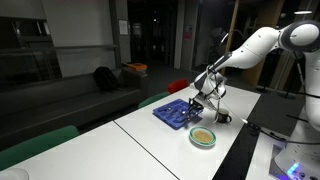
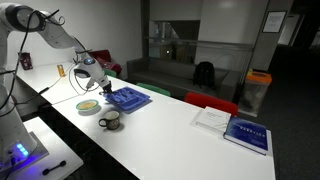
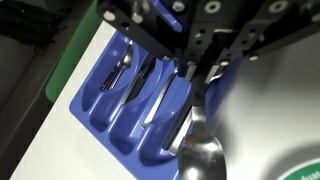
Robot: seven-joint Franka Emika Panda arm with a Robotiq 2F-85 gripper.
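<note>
A blue cutlery tray point(image 3: 125, 125) lies on the white table; exterior view 1 shows the same tray point(image 1: 178, 113) toward the table's right end. My gripper is shut on the handle of a metal spoon point(image 3: 203, 152), whose bowl points toward the bottom of the wrist view. The spoon appears over the tray's edge; its height above it is hard to judge. Several other utensils, among them a dark-handled knife point(image 3: 138, 80), rest in the compartments. From exterior view 2, the gripper point(image 2: 104, 91) is over the tray's left end.
A shallow bowl point(image 1: 202, 137) with a pale green rim stands in front of the tray. Near it is a dark mug point(image 2: 110, 120). A white book point(image 2: 211, 118) and a blue book point(image 2: 248, 134) lie farther along. Much of the table point(image 1: 120, 145) is bare.
</note>
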